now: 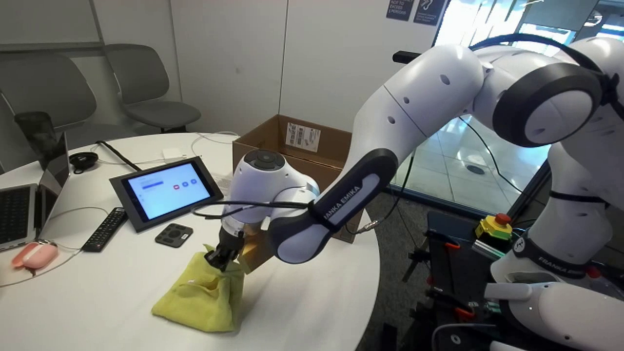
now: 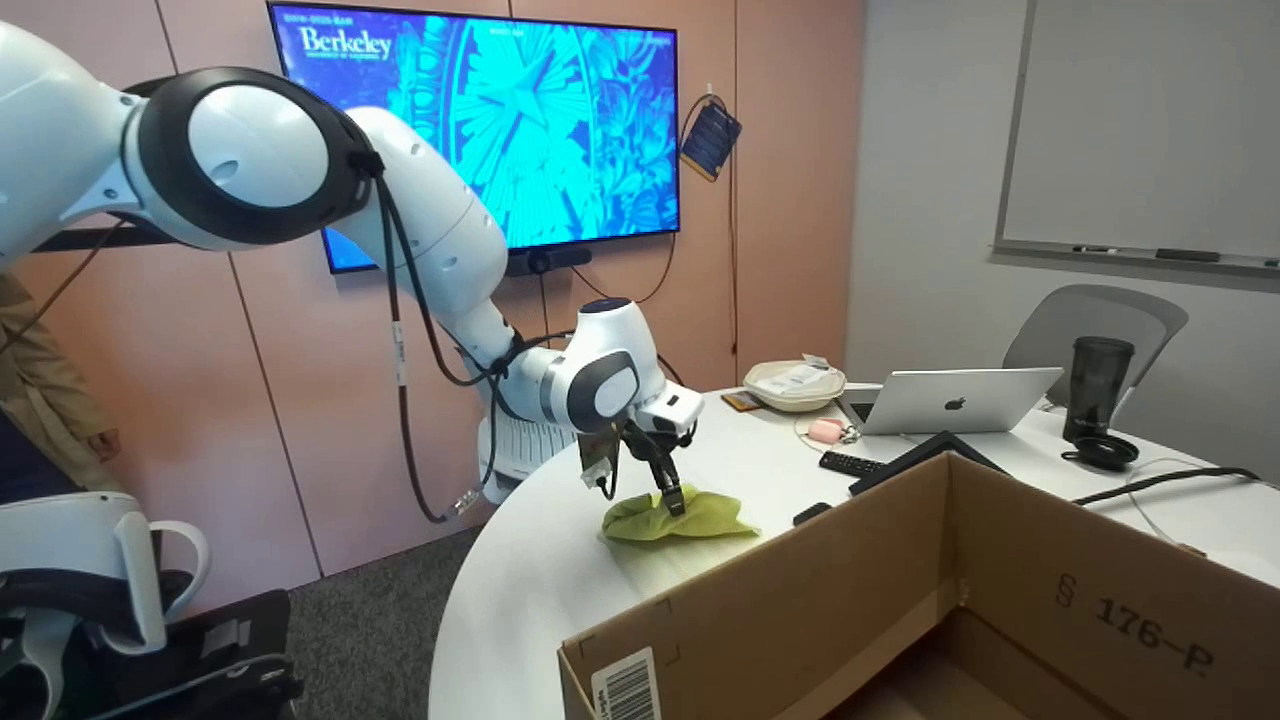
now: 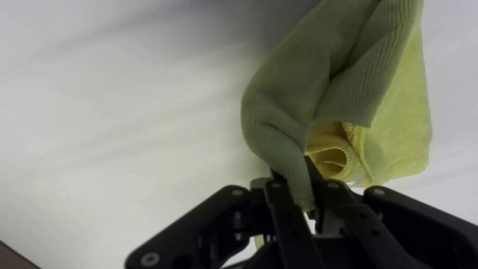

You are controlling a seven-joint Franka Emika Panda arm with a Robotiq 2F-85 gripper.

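Note:
A yellow-green cloth (image 1: 196,295) lies folded and rumpled on the white round table (image 1: 304,304). My gripper (image 1: 225,255) is shut on a pinched fold at its edge, and that part stands raised. Seen from the wrist, a strip of the cloth (image 3: 286,130) runs between the black fingers, while the folded remainder spreads to the upper right with a rolled layer showing. One exterior view has the gripper (image 2: 674,502) pointing down into the bunched cloth (image 2: 708,516). The cloth's lower part seems to rest on the tabletop.
An open cardboard box (image 1: 292,146) stands behind the arm. Left of the cloth are a tablet screen (image 1: 169,190), a black puck-like device (image 1: 173,234), a remote (image 1: 105,228), a pink case (image 1: 36,255) and a laptop (image 1: 23,213). The table's front is bare.

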